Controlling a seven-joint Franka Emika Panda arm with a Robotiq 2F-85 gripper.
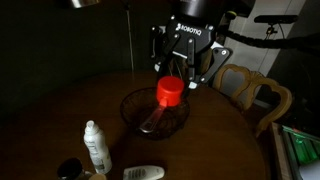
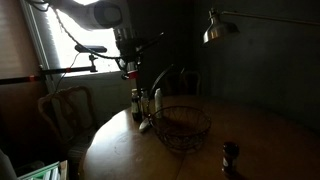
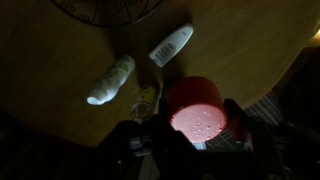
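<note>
A red cup-like object hangs in the air, with my gripper shut on it. In exterior view 1 it appears in front of the black wire basket, well above the table. The wrist view shows the red object's rounded, speckled end close to the camera, between dark fingers that are hard to make out. From exterior view 2, the gripper is high on the left, apart from the basket, and the red object is only a small spot.
A white bottle, a dark-topped container and a white oblong item are near the basket. A dark jar stands apart. The lamp hangs overhead. Bare table lies right of the basket.
</note>
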